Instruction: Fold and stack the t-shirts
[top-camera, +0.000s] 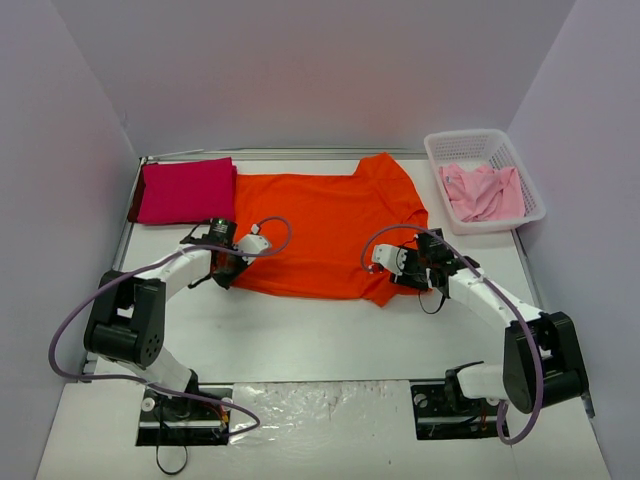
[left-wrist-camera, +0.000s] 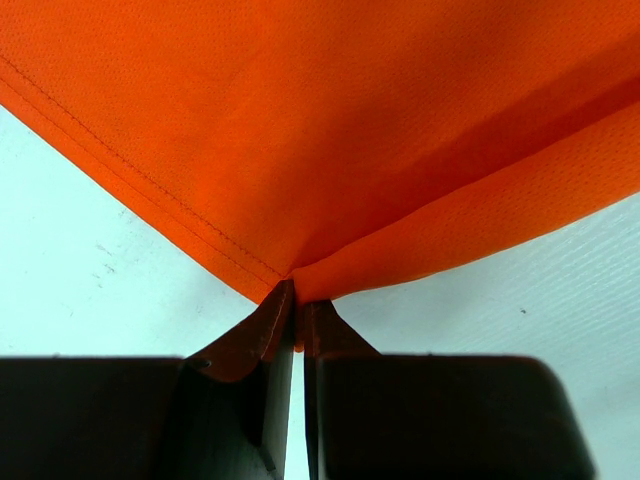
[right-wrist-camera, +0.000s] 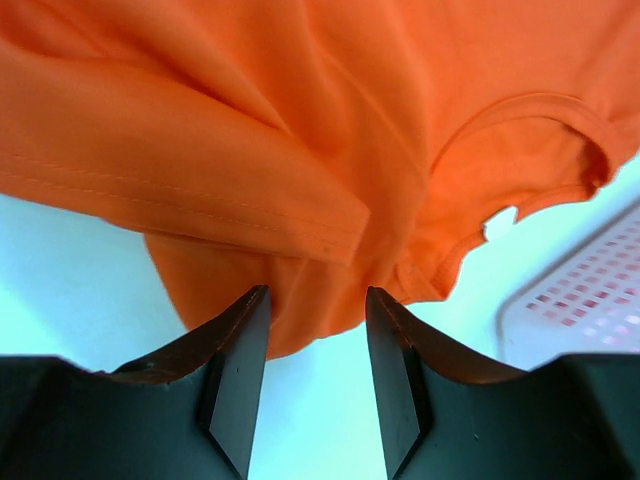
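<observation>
An orange T-shirt (top-camera: 320, 230) lies spread across the middle of the table, its right end rumpled with folded flaps. My left gripper is shut on the near left corner of the orange T-shirt (left-wrist-camera: 330, 150), where a rolled edge meets it. My right gripper is part open above the rumpled orange cloth (right-wrist-camera: 250, 190) at the shirt's right end, and no cloth shows held between its fingers. In the right wrist view the neckline and a small white tag (right-wrist-camera: 500, 223) lie to the upper right.
A folded magenta shirt (top-camera: 185, 190) lies at the back left. A white basket (top-camera: 525, 210) holding a pink cloth (top-camera: 480, 190) stands at the back right, close to the right arm. The near part of the table (top-camera: 310, 340) is bare.
</observation>
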